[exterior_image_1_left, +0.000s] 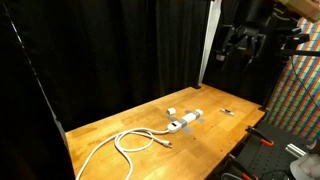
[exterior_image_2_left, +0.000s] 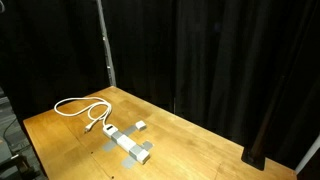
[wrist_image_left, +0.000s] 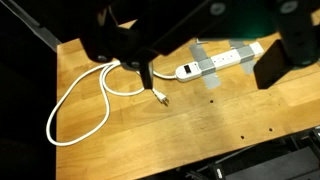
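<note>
A white power strip (wrist_image_left: 222, 62) is held to the wooden table by grey tape (wrist_image_left: 208, 73). From its end runs a white cord (wrist_image_left: 52, 117), looped loosely on the table, and its plug (wrist_image_left: 161, 97) lies free beside the strip. A small white block (exterior_image_2_left: 140, 125) rests apart from the strip, towards the back. My gripper is open with nothing between its dark fingers. In exterior view 1 the gripper (exterior_image_1_left: 239, 50) hangs high above the table's right side, well clear of everything lying there.
The wooden table (exterior_image_2_left: 205, 135) has wide bare areas around the strip. Black curtains (exterior_image_2_left: 215, 60) stand along the back. A small flat item (exterior_image_1_left: 227, 112) lies near the table's right edge in exterior view 1.
</note>
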